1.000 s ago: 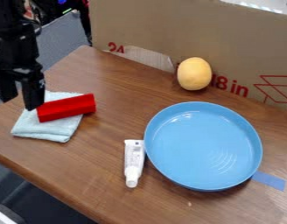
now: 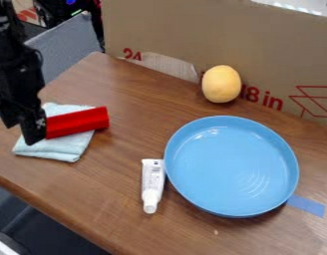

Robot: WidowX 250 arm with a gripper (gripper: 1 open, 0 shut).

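My black gripper (image 2: 23,112) is at the left, open, low beside a red block (image 2: 76,122) that lies on a folded light-blue cloth (image 2: 53,146). The fingers are at or near the block's left end; whether they touch it is unclear. A white tube (image 2: 152,186) lies near the middle of the wooden table, left of a round blue plate (image 2: 231,166). A yellow egg-shaped object (image 2: 221,84) stands at the back, in front of the cardboard.
A cardboard wall (image 2: 219,30) closes the back of the table (image 2: 127,219). Bare wood lies between the block and the egg. The table's front edge runs along the lower left.
The gripper has shifted slightly and come lower at the block's left end. The objects on the table look unmoved.
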